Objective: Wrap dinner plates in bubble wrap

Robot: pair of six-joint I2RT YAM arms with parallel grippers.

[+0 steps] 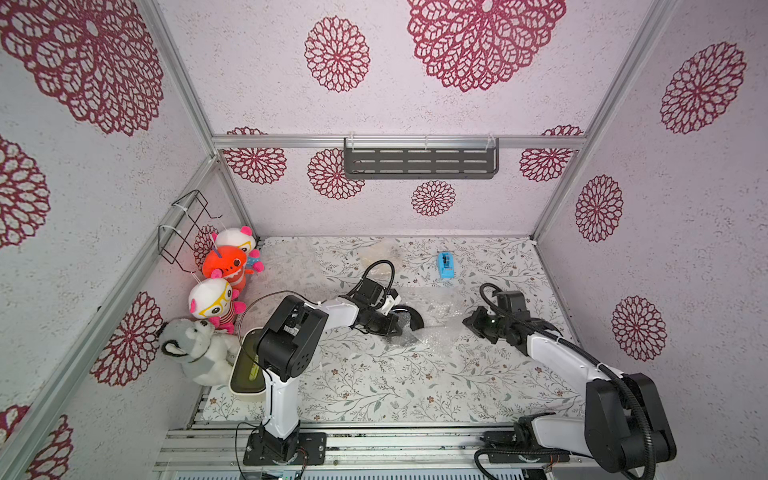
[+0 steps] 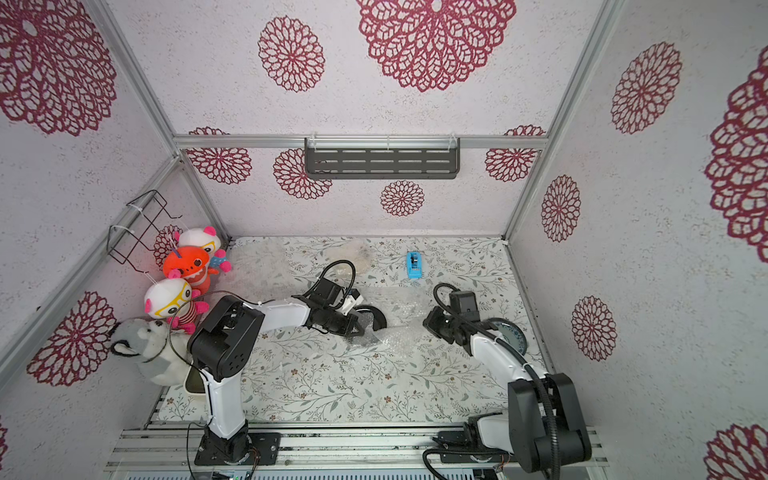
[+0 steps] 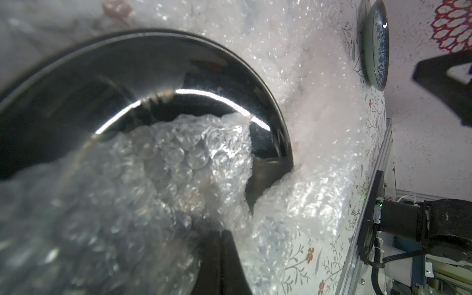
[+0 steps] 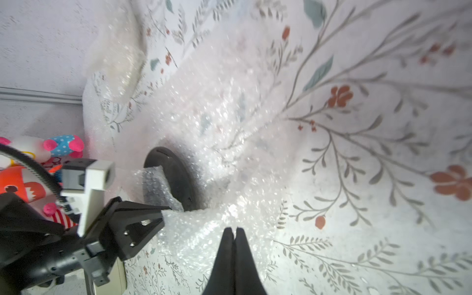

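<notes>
A dark round plate [image 3: 162,68] lies on a sheet of clear bubble wrap [image 3: 314,118], and a flap of the wrap [image 3: 186,142] covers part of its face. At the plate's near side, my left gripper is shut, with the flap's folds gathering at its fingertips. To the right of the plate, my right gripper is shut just above the table. A strip of bubble wrap [image 1: 436,332] stretches from the plate toward that gripper's tips, which do not pinch it. Part of the plate is hidden under the flap.
A second plate [image 2: 512,334], patterned, is at the right behind my right arm. A blue tape dispenser [image 1: 445,264] sits toward the back. Plush toys [image 1: 214,300] and a dark-bottomed bin [image 1: 248,376] line the left side. The front middle of the table is clear.
</notes>
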